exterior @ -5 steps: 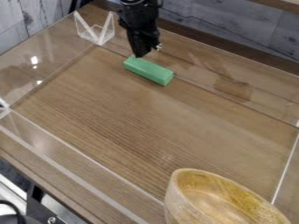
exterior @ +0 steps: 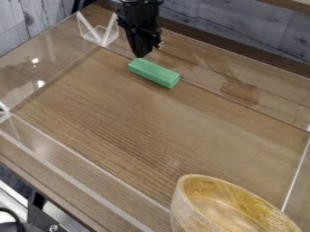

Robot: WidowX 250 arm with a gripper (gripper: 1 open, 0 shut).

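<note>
My black gripper (exterior: 141, 41) hangs at the top centre of the camera view, just above and behind a green rectangular block (exterior: 154, 73) lying on the brown table (exterior: 133, 136). The gripper is apart from the block; whether its fingers are open or shut is too small to tell.
A large yellow bowl (exterior: 230, 207) sits at the bottom right. A clear, pale plastic piece (exterior: 97, 31) is at the upper left near the table edge. The middle of the table is clear.
The gripper has shifted very slightly upward. The block and the bowl stay in place.
</note>
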